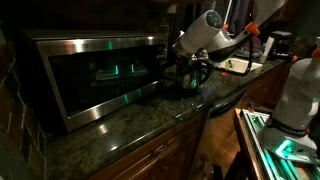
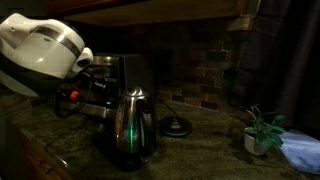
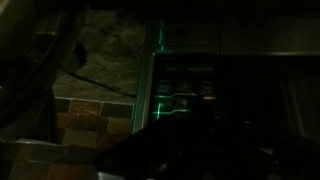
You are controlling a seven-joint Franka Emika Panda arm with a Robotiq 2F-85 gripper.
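A silver-framed microwave [image 1: 82, 46] stands on the dark counter, its door closed. My gripper [image 1: 174, 60] is at the microwave's right end, near its control side, small and dark in exterior view 1. From the other side, the gripper lies in shadow in front of the microwave [image 2: 138, 68], beyond the white arm. The wrist view is very dark: the microwave's control panel [image 3: 180, 95] shows faint buttons and green glints, with the gripper a black shape below them. By its look it is shut, with nothing visible between its fingers. Whether it touches the panel is hidden.
A shiny metal kettle [image 2: 135, 125] stands close to the microwave, with a round black base [image 2: 175, 126] beside it. Farther right are a potted plant [image 2: 262, 132] and a pale cloth [image 2: 302, 150].
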